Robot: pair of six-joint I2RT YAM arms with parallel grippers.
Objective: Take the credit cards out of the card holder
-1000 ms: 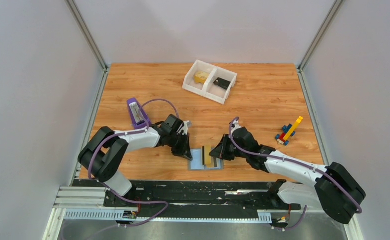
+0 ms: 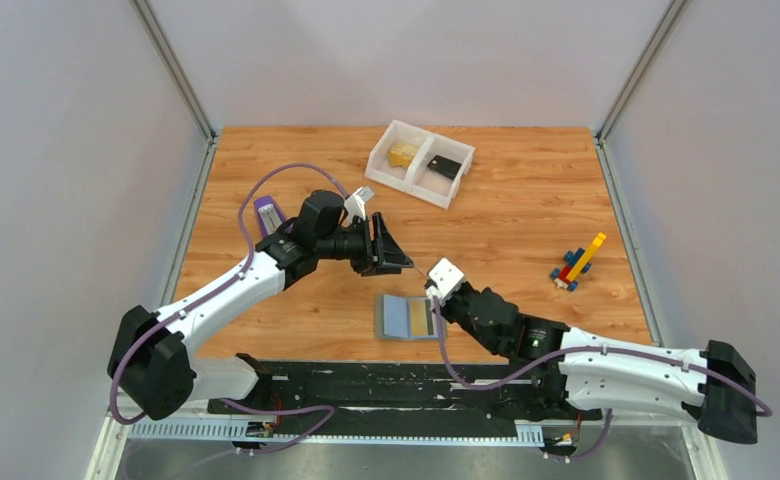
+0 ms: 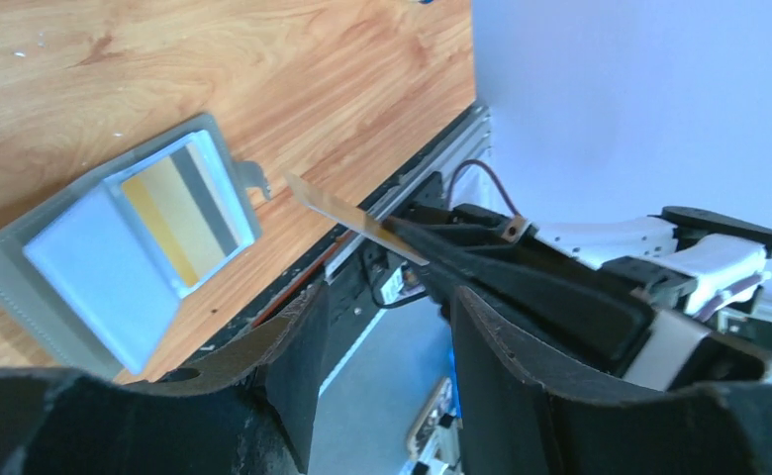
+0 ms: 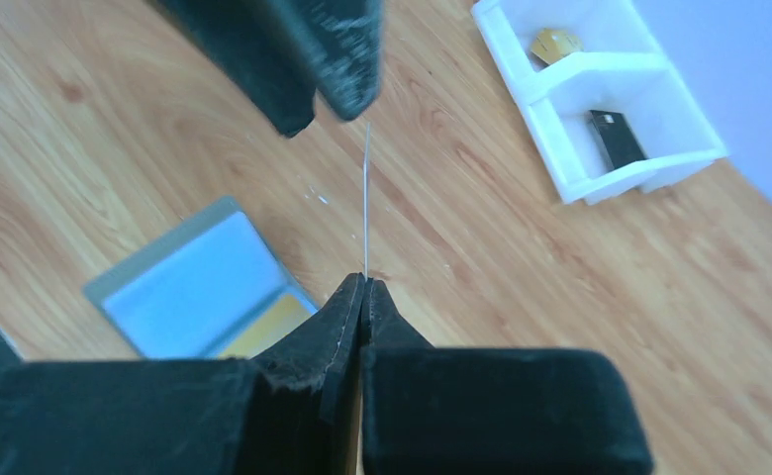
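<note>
The card holder lies open near the table's front edge, its flap pale blue. A yellowish card with a dark stripe still sits in its pocket. Above the holder, my right gripper is shut on another thin card, which stands edge-on in the right wrist view; its beige face shows in the left wrist view. My left gripper is open with nothing between its fingers. From the right wrist, the left gripper's fingers appear just beyond the card's far end.
A white two-part box stands at the back, holding a yellow item and a black item. Toy bricks are at the right, a purple object at the left. Bare table lies between box and holder.
My right gripper has lifted the card from the holder, and the card has turned edge-on from above. The left gripper has risen from beside the holder and moved right toward the card.
</note>
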